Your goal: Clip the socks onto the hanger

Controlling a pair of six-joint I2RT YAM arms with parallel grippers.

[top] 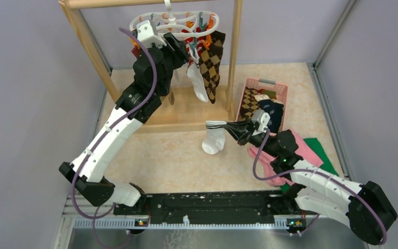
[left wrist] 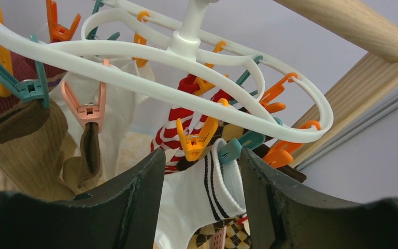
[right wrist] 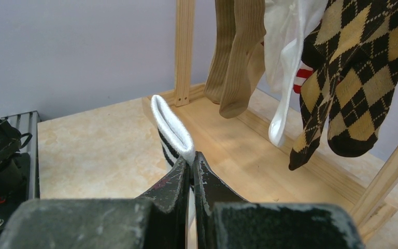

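Note:
A white oval hanger (top: 173, 28) with coloured clips carries several socks. My left gripper is partly open at its front edge. Between and beyond its fingers appear an orange clip (left wrist: 193, 144) and a hanging white sock with black stripes (left wrist: 197, 192). A teal clip (left wrist: 241, 147) sits at that sock's top edge; whether the orange clip grips anything is unclear. Low over the table, my right gripper is shut on the cuff of another white striped sock (right wrist: 173, 127), whose foot hangs down in the top view.
The wooden frame's right post (top: 233, 62) stands beside the hanging argyle socks (top: 211, 67). At right, a pink basket (top: 285, 96) holds more socks, near pink cloth (top: 308, 153) and green cloth (top: 321, 155). Clear table lies at front centre.

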